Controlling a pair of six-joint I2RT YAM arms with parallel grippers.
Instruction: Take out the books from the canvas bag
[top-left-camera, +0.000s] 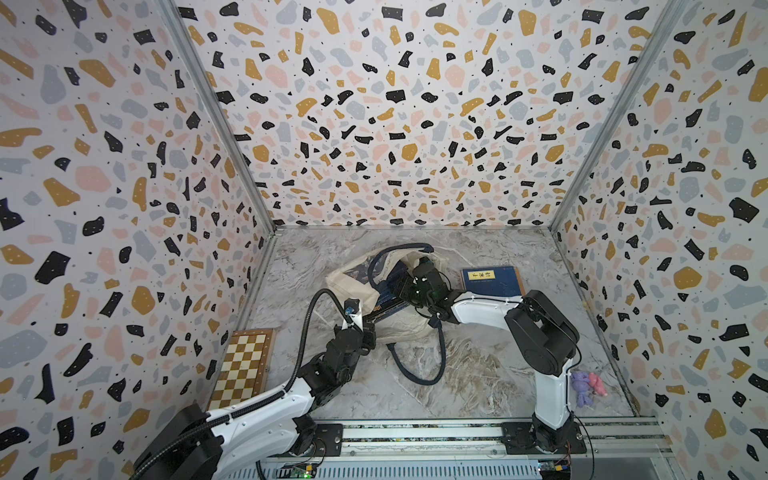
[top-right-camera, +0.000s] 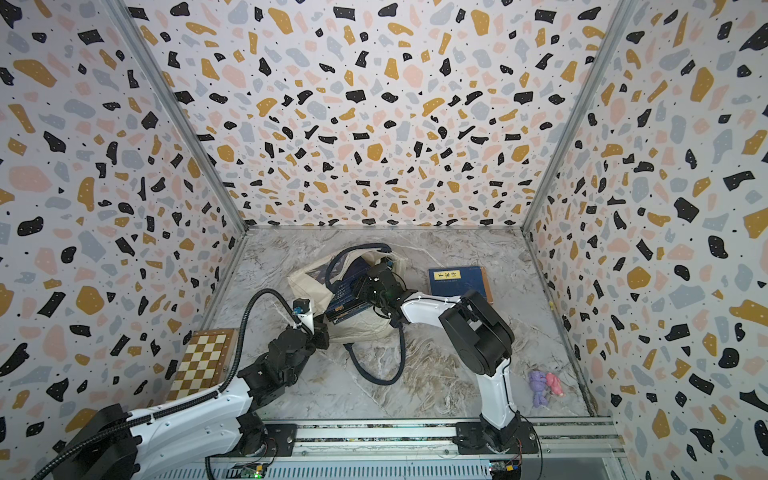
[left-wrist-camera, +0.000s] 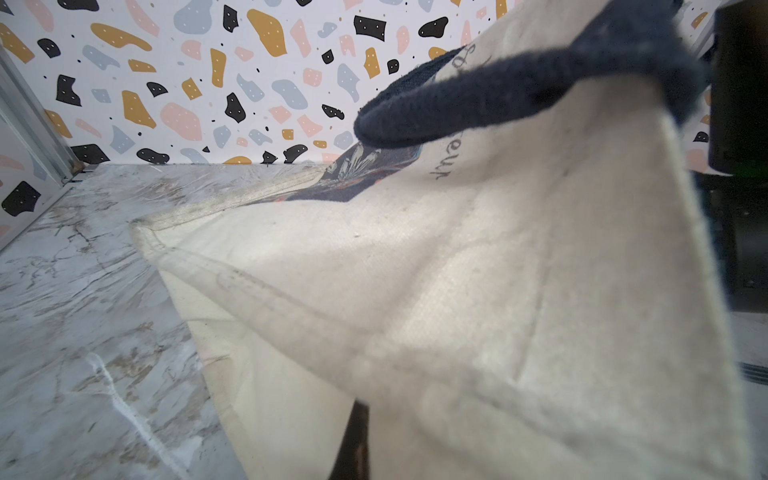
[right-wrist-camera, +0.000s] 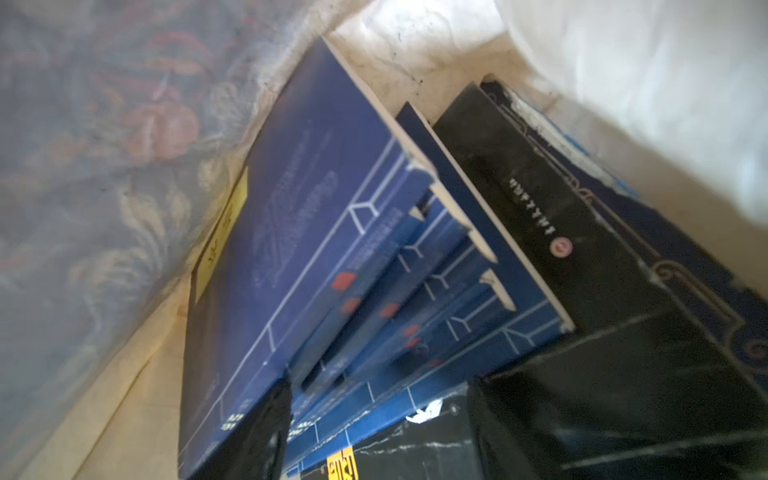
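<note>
The canvas bag (top-left-camera: 352, 284) lies open on the table with dark straps. Inside, several blue books (right-wrist-camera: 288, 200) lean over darker black books (right-wrist-camera: 616, 352). My right gripper is in the bag's mouth, fingers parted around the lower edges of the blue stack; whether they touch it cannot be told. My left gripper (top-left-camera: 356, 328) is at the bag's left front; in the left wrist view a dark finger shows against the cream cloth, and its fingers are hard to make out.
A blue book (top-left-camera: 500, 281) lies right of the bag. A checkerboard (top-left-camera: 240, 368) is at front left, small purple and pink toys (top-left-camera: 582, 388) at front right. The back left table is clear.
</note>
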